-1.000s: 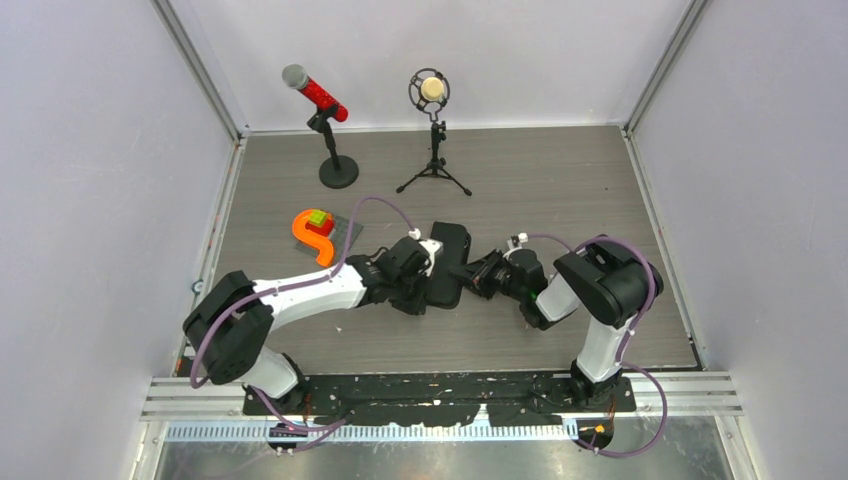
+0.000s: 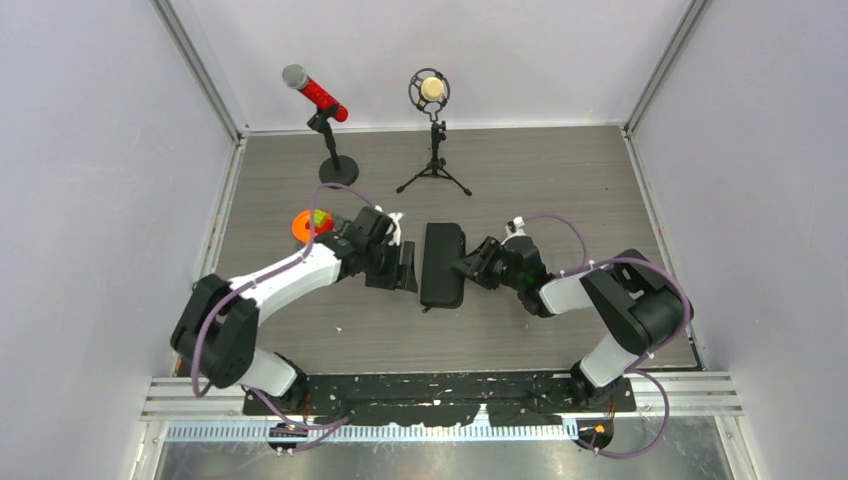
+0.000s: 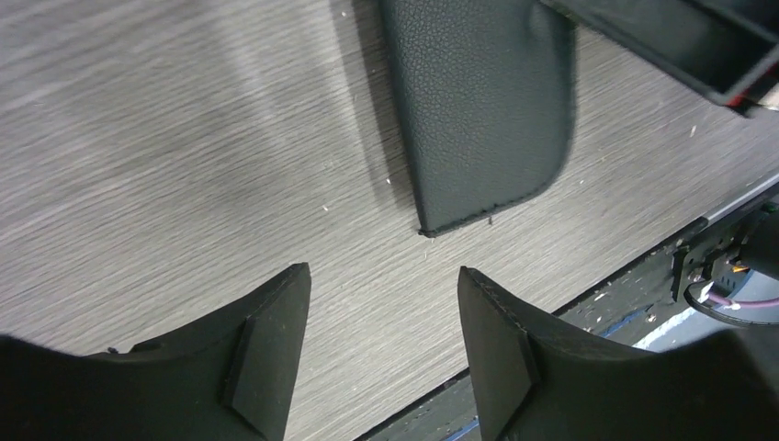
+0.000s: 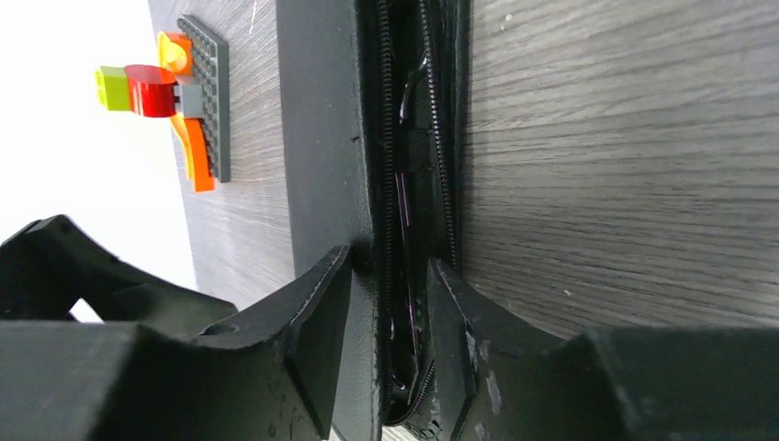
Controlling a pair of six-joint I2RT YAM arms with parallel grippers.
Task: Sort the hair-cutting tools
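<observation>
A black zip case point(image 2: 441, 262) lies lengthwise in the middle of the table. In the right wrist view its zip point(image 4: 444, 165) is undone along one side, and the slot shows a dark inside with thin shiny edges, too dark to name. At that side my right gripper stands part open, its fingers on either side of the case's edge. My left gripper point(image 2: 398, 277) is just left of the case. The left wrist view shows its fingers point(image 3: 266, 349) apart, bare table between them, and the case's near corner beyond.
An orange, red and green brick build point(image 4: 188, 101) on a grey plate is behind the left arm. At the back stand a red microphone point(image 2: 321, 96) and a small tripod point(image 2: 436, 160) with a round microphone. The table's right back is clear.
My left gripper has moved left and off the case. The case has shifted slightly left. The right gripper stays at its right side.
</observation>
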